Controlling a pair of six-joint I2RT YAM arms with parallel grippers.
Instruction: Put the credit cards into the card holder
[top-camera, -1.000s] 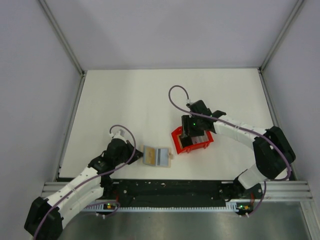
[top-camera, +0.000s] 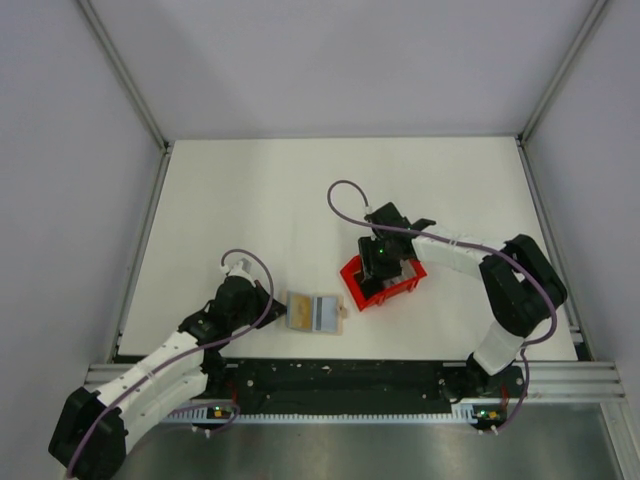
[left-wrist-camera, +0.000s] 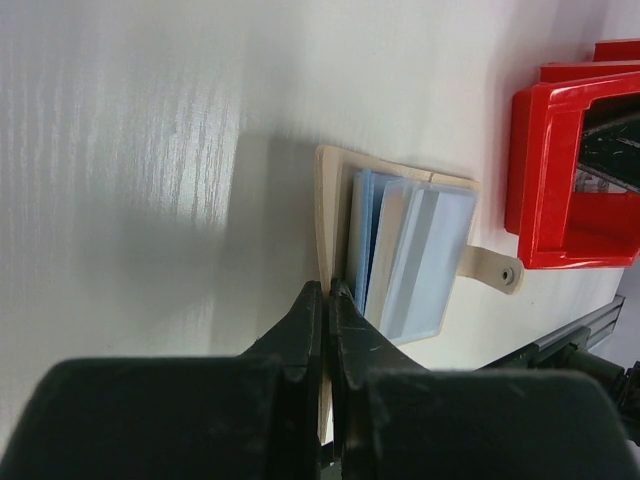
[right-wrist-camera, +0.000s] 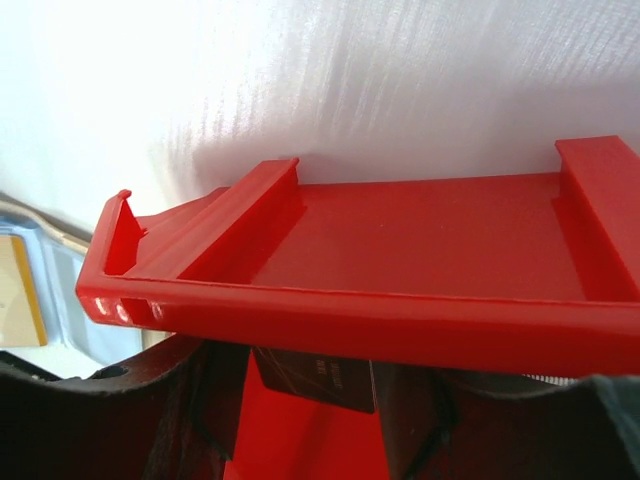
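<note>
The card holder (top-camera: 326, 313) lies open on the table, a yellowish card in its left part and clear sleeves on the right. In the left wrist view, my left gripper is shut on the thin beige edge of the holder (left-wrist-camera: 440, 250). My right gripper (top-camera: 378, 257) is down over the red card rack (top-camera: 353, 283). Its fingers (right-wrist-camera: 222, 400) stand apart, a black card (right-wrist-camera: 318, 378) showing between them. Whether they touch this card cannot be told. The rack's front bar (right-wrist-camera: 350, 318) crosses in front of it.
Inside the rack, a lighter card (top-camera: 405, 271) lies in the compartment to the right. Only a narrow strip of table separates rack and holder. The far half of the white table (top-camera: 270, 190) is clear.
The right gripper has come lower and slightly left onto the rack. The rack has turned a little. The left arm and the holder have stayed still.
</note>
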